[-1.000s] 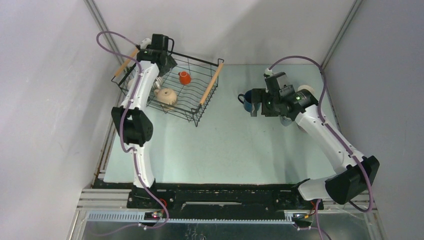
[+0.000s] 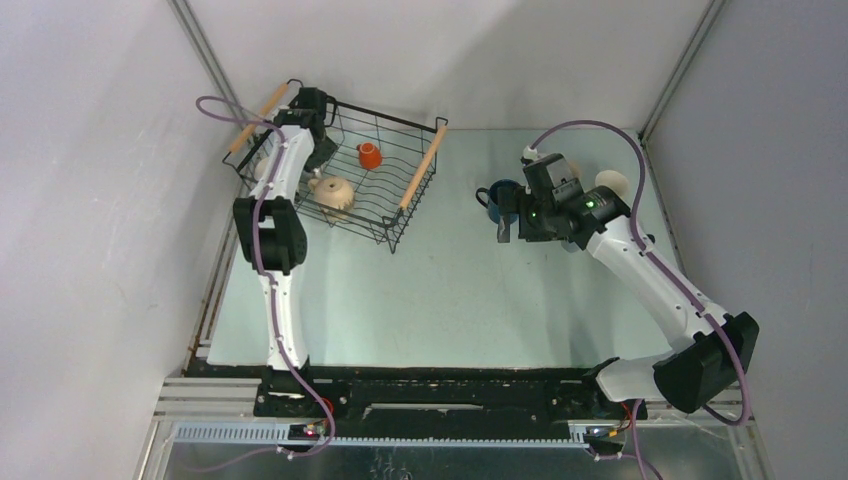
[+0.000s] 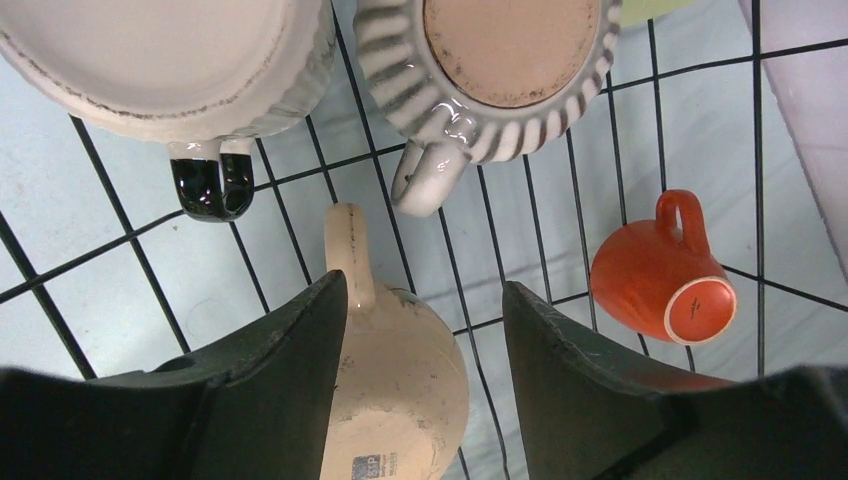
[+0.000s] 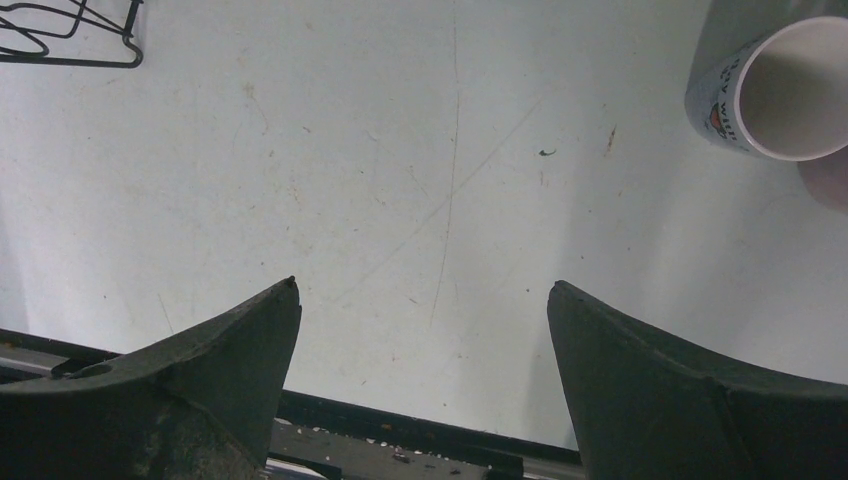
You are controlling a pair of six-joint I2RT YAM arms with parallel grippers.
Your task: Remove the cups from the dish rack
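Observation:
My left gripper is partly open, its fingers pointing down into the dish rack (image 2: 418, 175). Between and below those fingers lies an overturned beige cup (image 3: 420, 380), its handle beside the left fingertip; whether they touch I cannot tell. An orange cup (image 3: 650, 275) rests tipped over to the right. Further up in the left wrist view are a ribbed cup (image 3: 495, 130) and a pale cup with a black handle (image 3: 210, 185). The top view shows a cream teapot-like cup (image 2: 332, 193) near the rack's front. My right gripper hangs open and empty above the table.
Outside the rack, a dark blue cup (image 2: 492, 200) stands close to the right gripper. A white printed cup (image 4: 725, 110) and other pale cups stand on the right, partly hidden by the arm. The table's middle (image 2: 420, 290) is clear.
Over the last second my left gripper has lowered and shifted slightly toward the front of the rack. The right arm has moved only a little. The visible cups have stayed put.

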